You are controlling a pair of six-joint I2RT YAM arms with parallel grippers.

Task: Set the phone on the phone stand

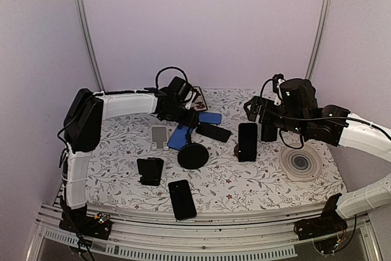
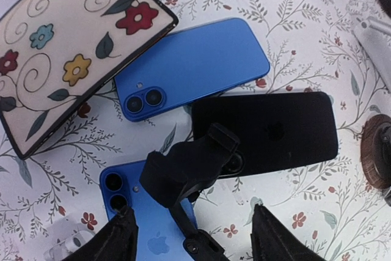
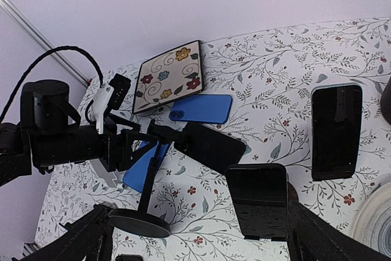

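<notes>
A black stand with a round base (image 1: 193, 156) sits left of centre; its angled head (image 2: 189, 166) and thin stem show in the left wrist view. My left gripper is partly open around the stem, with gaps on both sides. Behind the stand lie a blue phone (image 2: 195, 65), a black phone (image 2: 269, 132) and a second blue phone (image 2: 156, 236), partly hidden by the stand in that view. Up at the right, my right gripper hangs open and empty. Below it, a black phone (image 3: 259, 197) stands propped up.
Another dark phone (image 3: 336, 132) stands upright farther right, near a round coil (image 1: 300, 162). A small black stand (image 1: 150, 170) and a black phone (image 1: 182, 200) occupy the front left. At the back is a flowered board (image 1: 199, 99). Open cloth lies front right.
</notes>
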